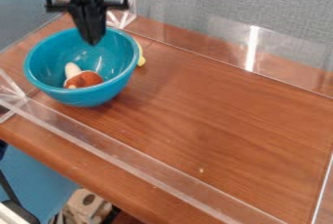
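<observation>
A blue bowl (116, 85) rests at the left of the wooden table, with a red-orange object (85, 79) and a pale piece (72, 69) inside. My gripper (92, 35) hangs over the back of the bowl, blurred and shut, with nothing visible between its fingers.
A small yellow item (140, 56) lies just behind the bowl's right side. Clear plastic panels edge the table (221, 140). The middle and right of the tabletop are bare. A grey wall (260, 4) stands behind.
</observation>
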